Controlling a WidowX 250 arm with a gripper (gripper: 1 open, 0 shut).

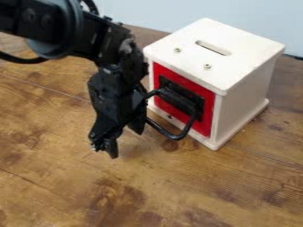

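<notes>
My black gripper (112, 142) points down, low over the wooden table (130, 199), left of a white wooden box (243, 75) that has a slot on top. On the box's red front panel (201, 124) is a black fitting (178, 97), with a rigid black U-shaped handle sticking out beside my gripper. The fingertips are dark and small in the view; I cannot tell whether they are open or shut, and nothing is clearly held.
The table is bare in front of and to the left of the box. A pale wall stands behind it. The arm reaches in from the upper left.
</notes>
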